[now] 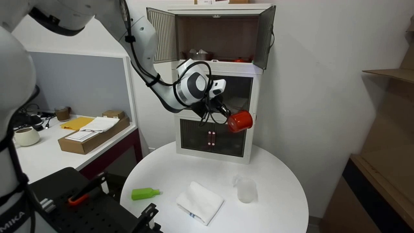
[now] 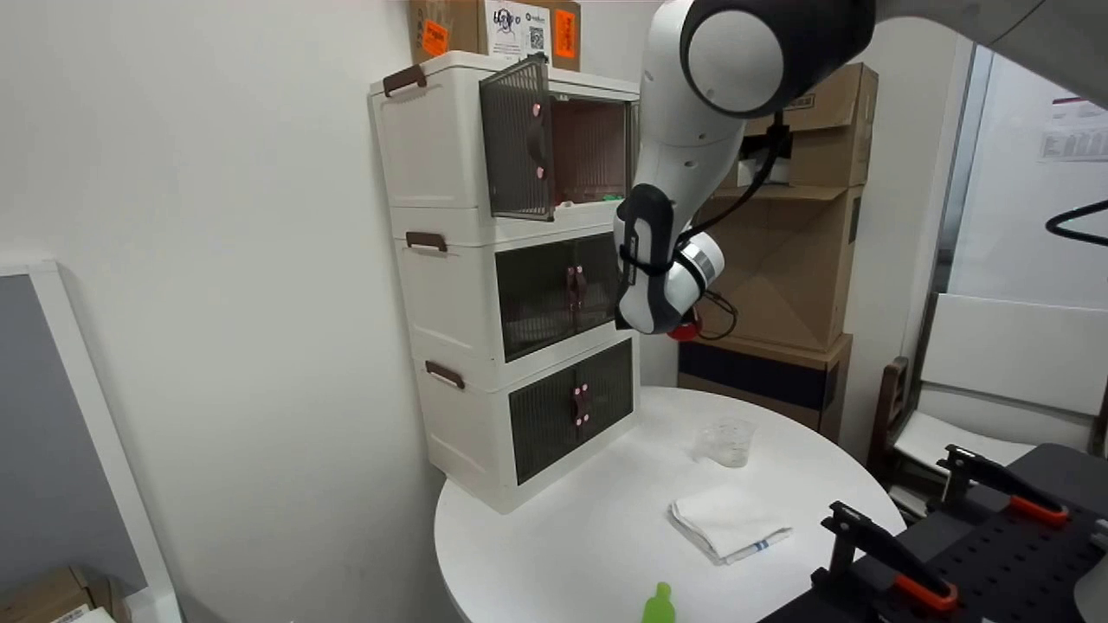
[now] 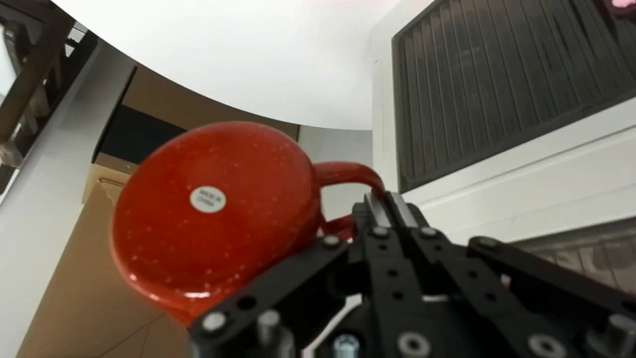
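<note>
A red mug (image 1: pixel 240 121) hangs tilted in the air before the cabinet, held by its handle. In the wrist view my gripper is shut on that handle, and the mug's base (image 3: pixel 220 209) with a small white sticker faces the camera. Only a little red of the mug (image 2: pixel 686 328) shows past the arm in exterior view 2. The white cabinet (image 1: pixel 215 153) stands at the back of the round table (image 1: pixel 279 182), its top doors open and its lower doors closed. My fingertips are hidden in both exterior views.
On the table lie a green bottle (image 1: pixel 143 193), a folded white towel (image 1: pixel 200 202) and a clear cup (image 1: pixel 246 191), which seems to be on its side or upright, I cannot tell. Clear tabletop surrounds them. The open cabinet door (image 1: pixel 264 37) juts outward above the mug.
</note>
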